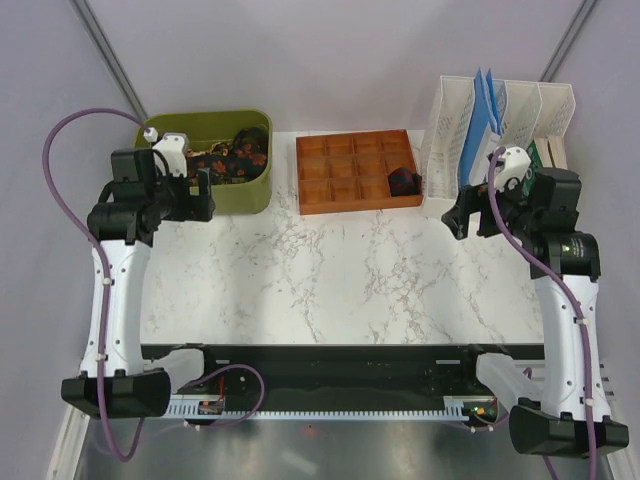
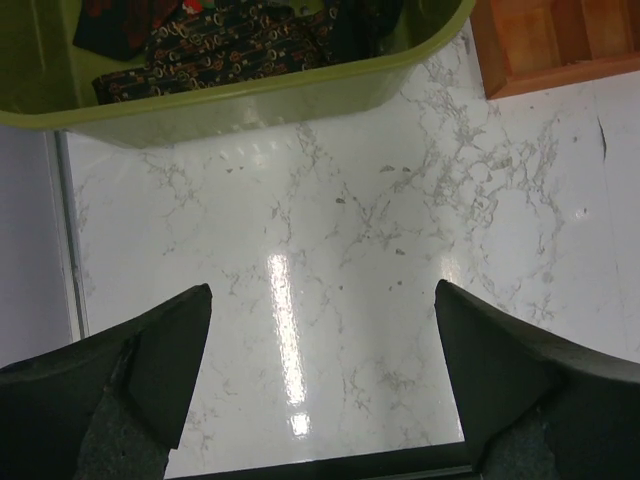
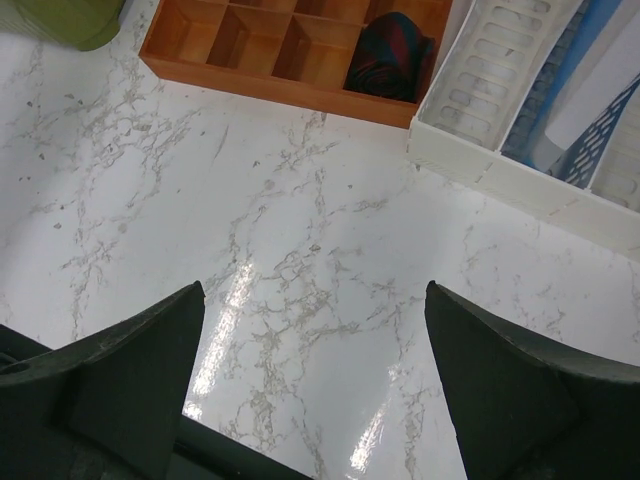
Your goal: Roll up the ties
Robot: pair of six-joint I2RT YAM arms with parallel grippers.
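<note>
Dark ties with red and tan patterns (image 1: pixel 236 160) lie heaped in the green tub (image 1: pixel 243 199) at the back left; the left wrist view shows a patterned tie (image 2: pixel 230 48) inside near its wall. One dark rolled tie (image 1: pixel 404 182) sits in the front right compartment of the wooden box (image 1: pixel 340 208), and the right wrist view shows the same roll (image 3: pixel 388 58) with red and green tones. Over the tabletop just in front of the tub, my left gripper (image 1: pixel 201 195) is open and empty. My right gripper (image 1: pixel 471 212), also open and empty, hovers at the right, in front of the white rack.
A white rack (image 1: pixel 450 125) with blue and white dividers stands at the back right. The marble tabletop (image 1: pixel 320 280) is bare in the middle. Its front edge borders a dark strip (image 1: pixel 330 353).
</note>
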